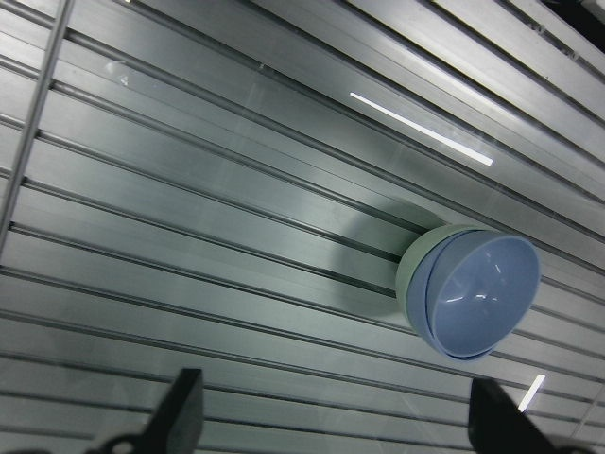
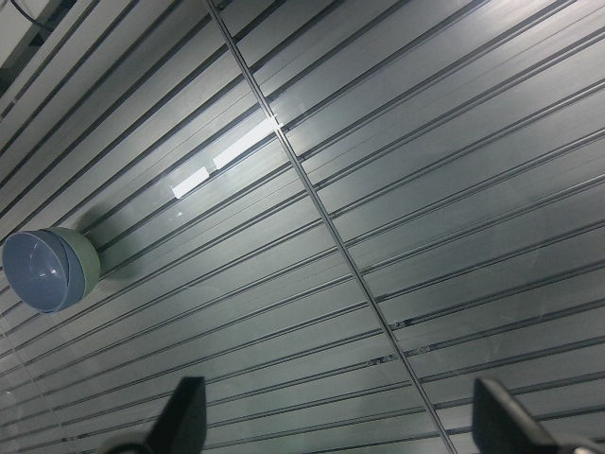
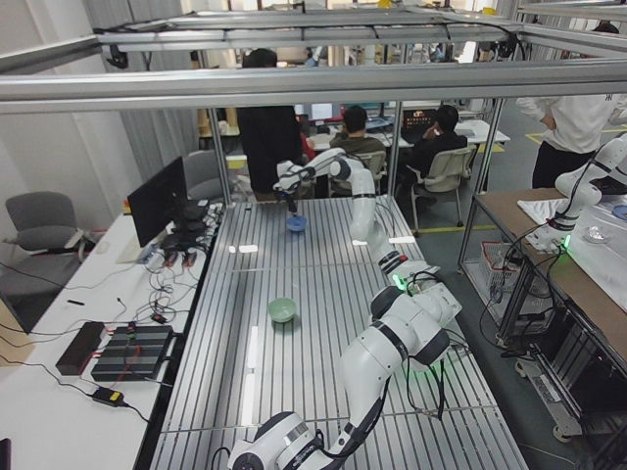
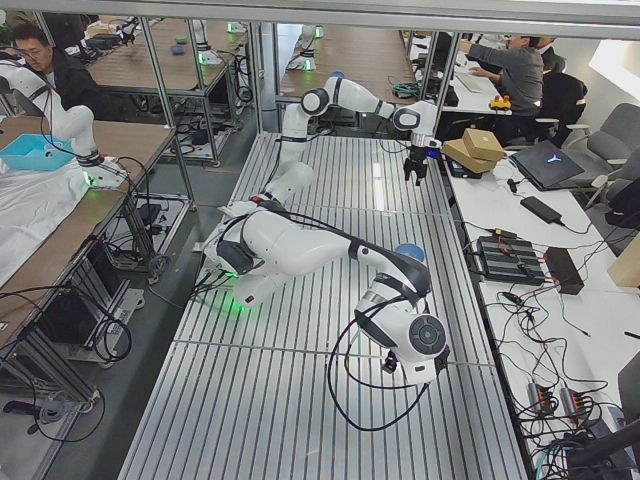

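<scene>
In the camera left view, a blue bowl [image 3: 296, 224] sits at the far end, a gripper [image 3: 291, 204] low over it, and a green bowl [image 3: 282, 309] stands nearer, apart. In both wrist views blue bowls [image 1: 482, 298] [image 2: 36, 270] appear nested in a green one [image 1: 411, 265] [image 2: 83, 255]. My left gripper and right gripper are open, their fingers wide apart with nothing between. A blue bowl [image 4: 410, 252] is partly hidden behind the near arm in the camera right view.
The slatted metal table [image 3: 235, 352] is mostly clear, with both arms along one side. A desk [image 3: 49, 421] with electronics and cables runs alongside. Frame bars cross overhead, and people are behind the far end.
</scene>
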